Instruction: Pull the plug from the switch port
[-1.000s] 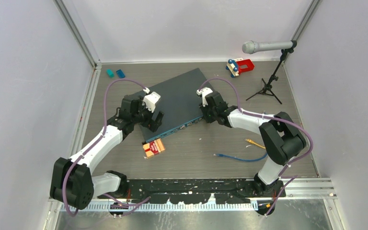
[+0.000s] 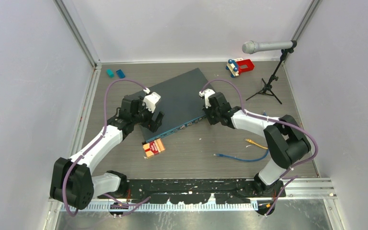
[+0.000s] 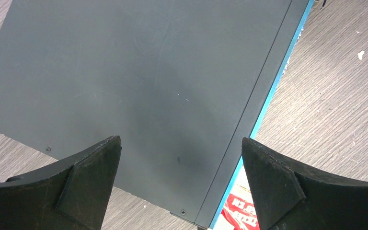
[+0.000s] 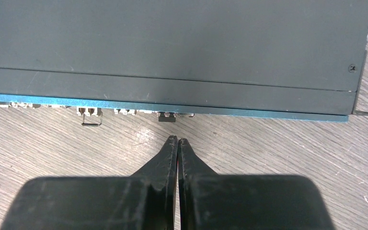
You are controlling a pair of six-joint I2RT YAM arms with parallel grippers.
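The dark grey switch lies flat and angled on the table, its blue-edged port side toward the front. A small black piece sticks out from a port, and a wire latch from another. My right gripper is just in front of the port row, below the black piece in its wrist view, fingertips together with nothing seen between them. My left gripper stands open over the switch's left end, nothing between its fingers.
A red-and-yellow packet lies by the switch's near left corner. Blue and yellow cables lie at right front. A toy and microphone on a tripod stand at back right. The front middle is clear.
My right arm has shifted slightly right and back from the switch's port edge. My left arm and the other objects have not visibly moved.
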